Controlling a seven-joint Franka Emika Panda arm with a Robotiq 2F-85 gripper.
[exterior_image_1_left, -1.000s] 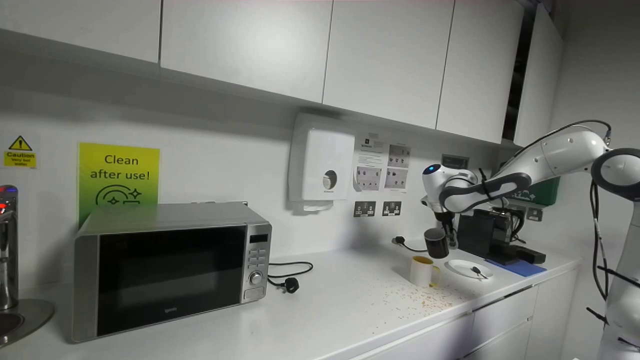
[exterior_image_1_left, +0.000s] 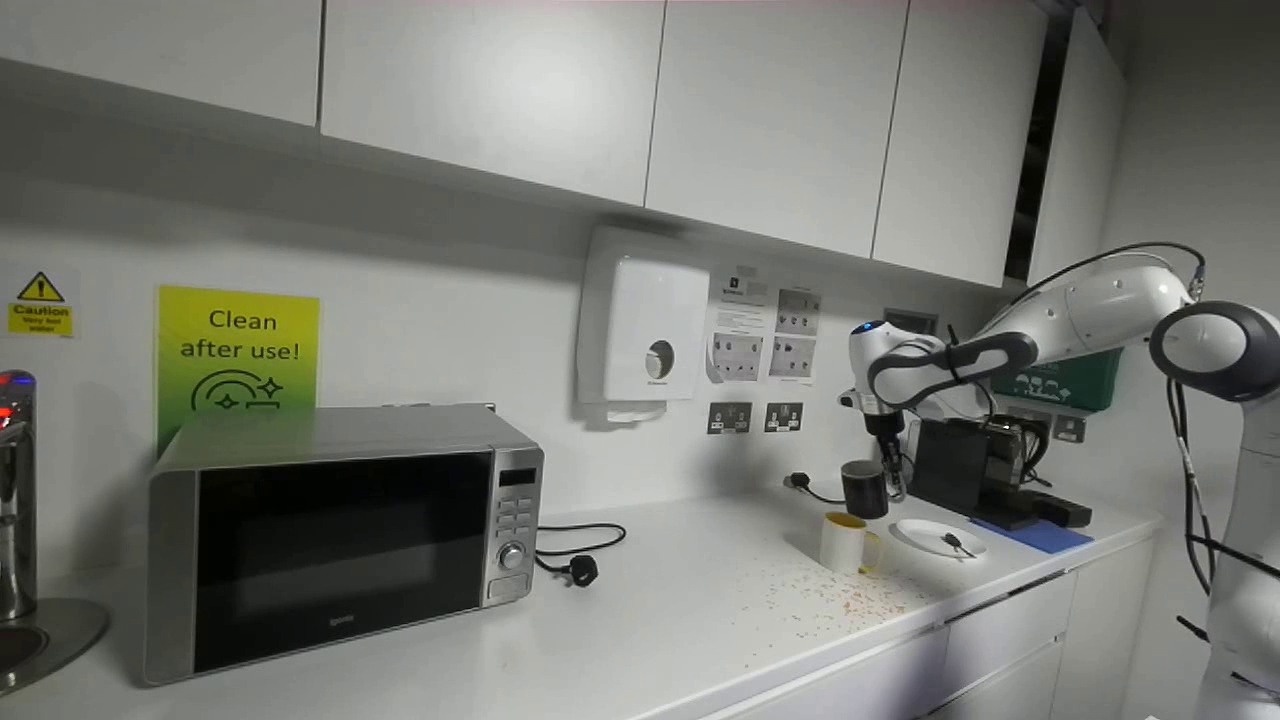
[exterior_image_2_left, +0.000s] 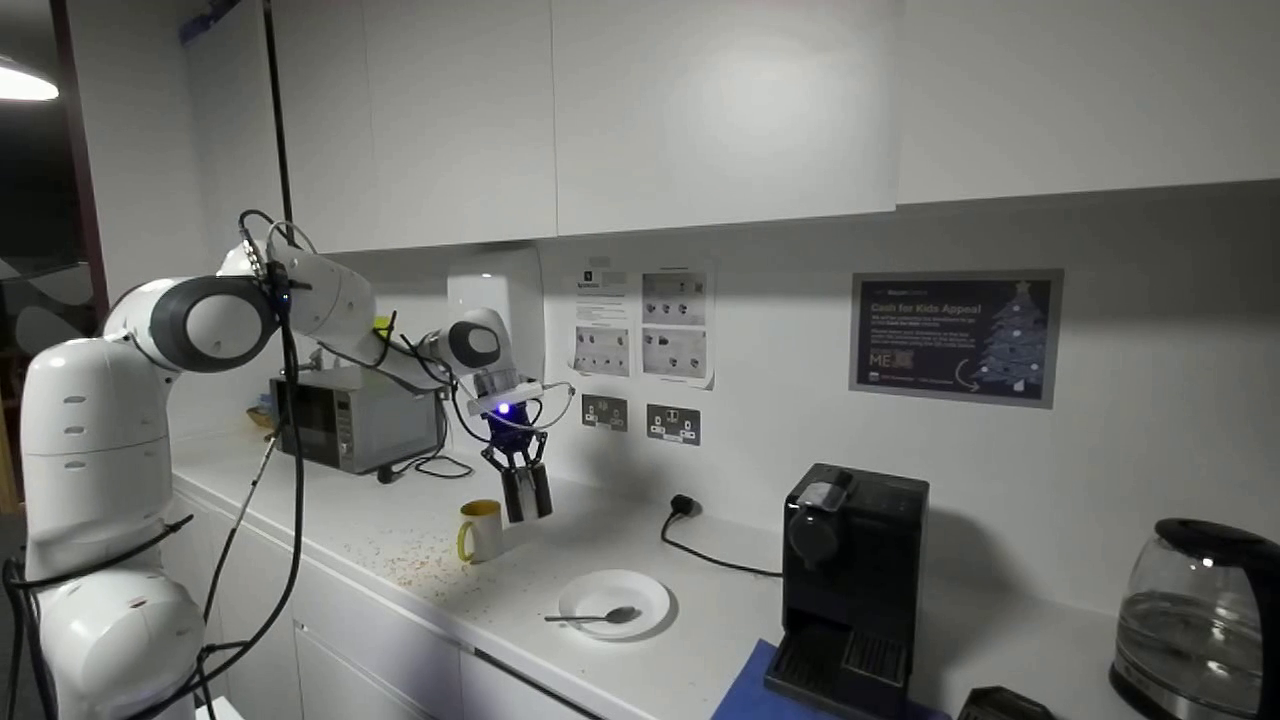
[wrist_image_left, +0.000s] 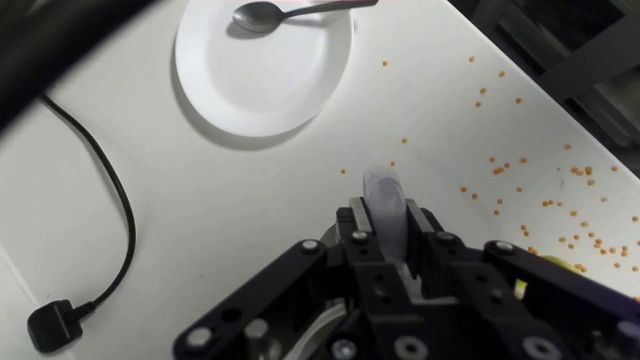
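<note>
A dark mug (exterior_image_1_left: 864, 490) hangs nearly upright above the counter, behind a white mug with a yellow inside (exterior_image_1_left: 843, 542). My gripper is shut on the dark mug's pale grey handle (wrist_image_left: 384, 192), which shows between the fingers in the wrist view. Most of the dark mug's body is hidden there under the gripper, so its contents cannot be seen. The white mug (exterior_image_2_left: 481, 530) stands upright on the counter, apart from the held one. Its yellow handle barely shows behind the gripper in the wrist view.
Small orange bits (exterior_image_1_left: 849, 600) lie scattered around the white mug. A white plate (exterior_image_2_left: 588, 592) with a spoon (exterior_image_2_left: 606, 617) sits nearby. The coffee machine (exterior_image_2_left: 854, 576), a glass jug (exterior_image_2_left: 1188, 624) and the microwave (exterior_image_1_left: 342, 540) also occupy the counter. A black cable (wrist_image_left: 114, 168) trails across it.
The dark mug has turned from tilted to nearly upright and shifted slightly left in exterior view 1. The arm has moved a little left with it. The white mug stayed put.
</note>
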